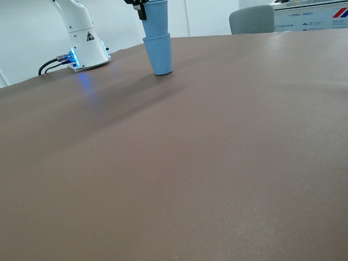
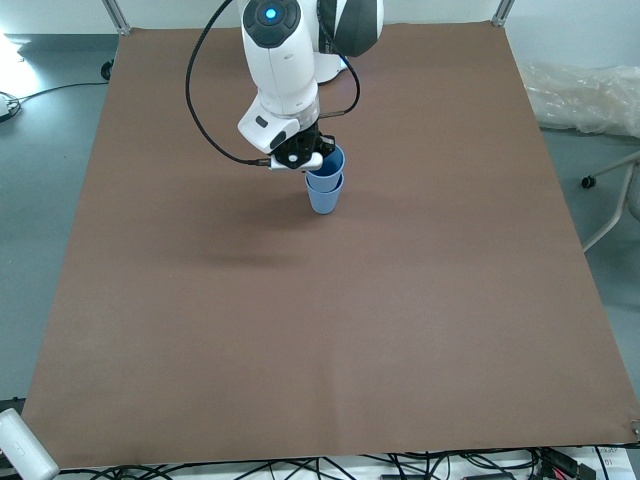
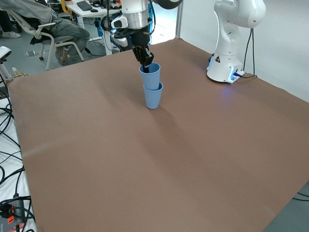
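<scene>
Two light blue cups stand stacked, the upper cup sitting in the lower cup, upright on the brown table. In the top view the upper cup and lower cup show one above the other with the robot's white base to their left. My black gripper is at the upper cup's rim, pointing down; in the left view the wrist hides its fingers, and I cannot tell how the fingers stand.
A white robot base stands at the table's back. Cables lie along the near edge in the left view. The rest of the tabletop is bare.
</scene>
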